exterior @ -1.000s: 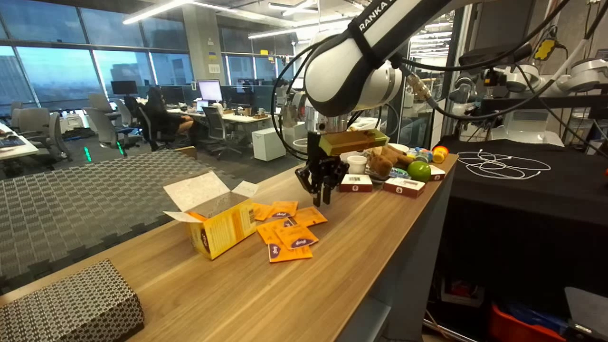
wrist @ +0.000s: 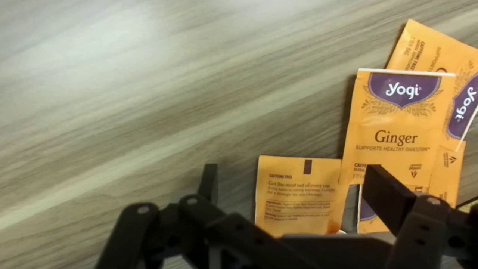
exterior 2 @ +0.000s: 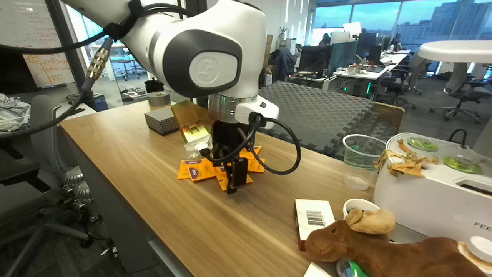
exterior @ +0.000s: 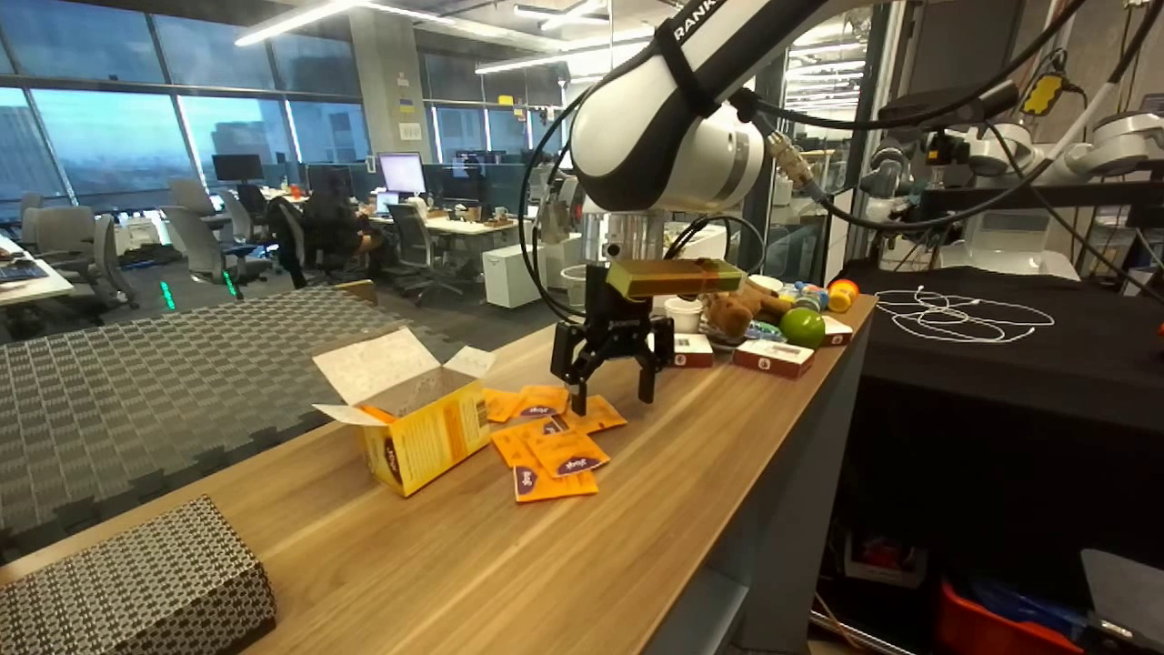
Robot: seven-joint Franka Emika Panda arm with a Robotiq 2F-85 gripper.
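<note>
Several orange Yogi tea sachets lie in a loose, overlapping spread on the wooden table. Above their near-robot edge hangs my gripper, open, with nothing held. In the wrist view a single sachet, printed side up, lies below and between the two spread fingers. Beside it, the Ginger sachet overlaps others and passes partly behind the right finger. A yellow tea box stands with its flaps open next to the pile; something orange shows inside it.
A black-and-white patterned box sits at one table end. Toward the other are small red-and-white boxes, a brown plush toy, a clear cup and a white appliance. Bare wood lies along the table's front side.
My gripper's fingers have spread apart from a narrow gap, and the wrist has turned somewhat. The gripper sits slightly lower and closer to the sachets. The sachets and box look unmoved.
</note>
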